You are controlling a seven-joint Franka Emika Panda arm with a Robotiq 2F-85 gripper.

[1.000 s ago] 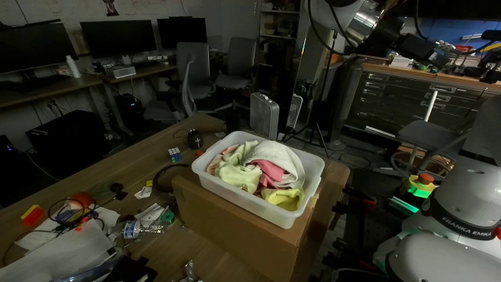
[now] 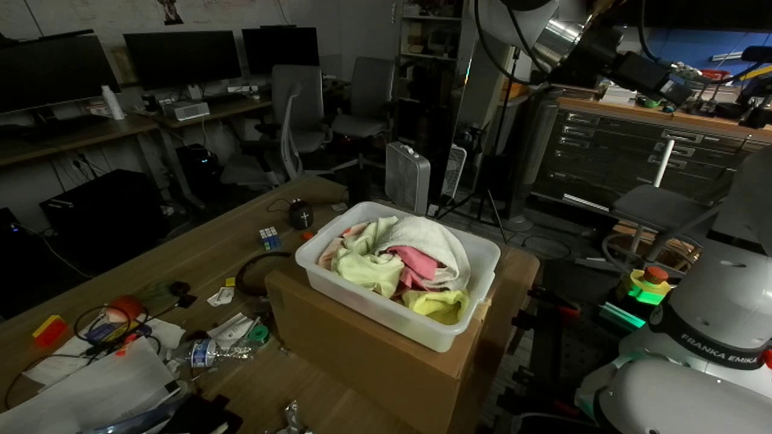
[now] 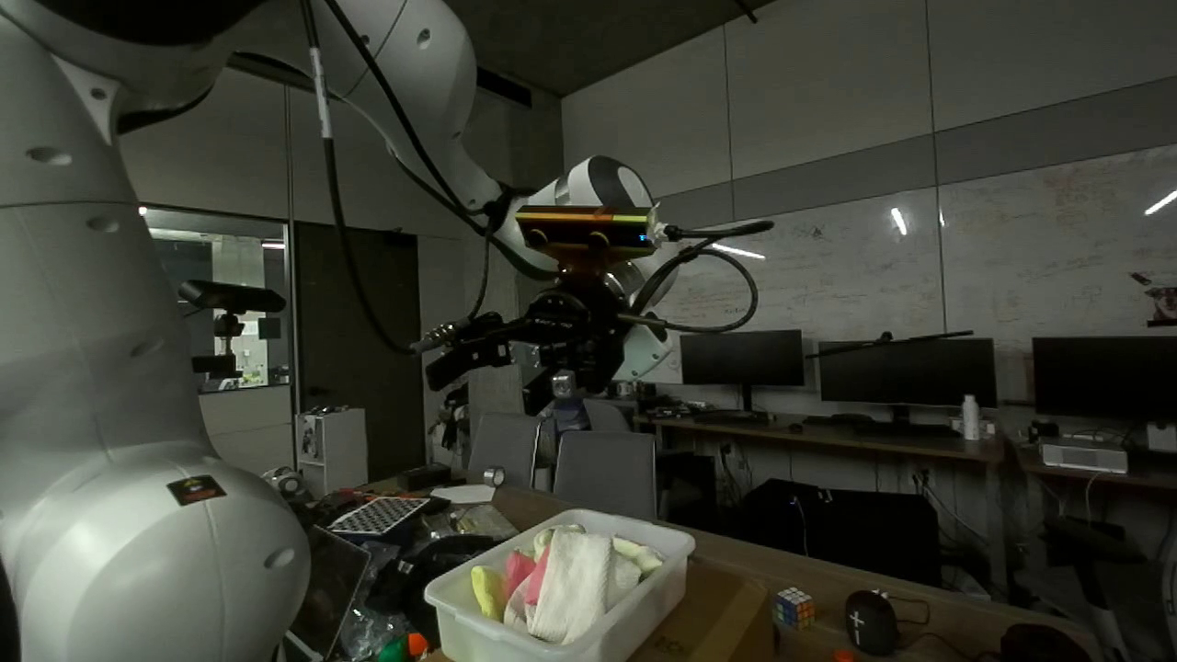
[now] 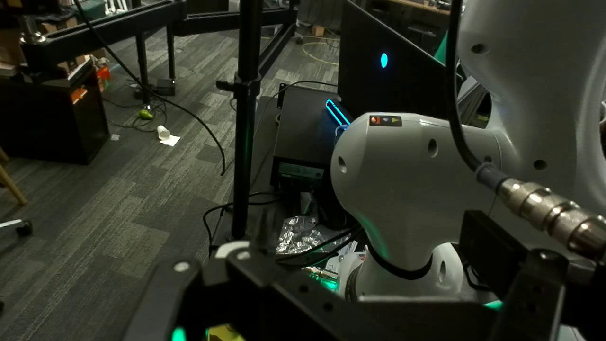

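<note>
My gripper (image 3: 430,355) is raised well above the table, far from the white plastic bin (image 3: 482,636). In the wrist view its dark fingers stand apart at the lower left and right, and no object shows between them. The bin sits on a cardboard box (image 2: 354,346) and holds a heap of cloths. A white towel (image 2: 447,247) lies over a pink cloth (image 2: 418,264). Beside these are a pale green cloth (image 2: 369,267) and a yellow cloth (image 2: 438,307).
Left of the box, the wooden table carries a Rubik's cube (image 2: 269,238), a round black speaker (image 2: 301,214), a plastic bottle (image 2: 204,353), papers and cables. The robot's base (image 2: 713,311) stands to the right. Open air surrounds the gripper above the bin.
</note>
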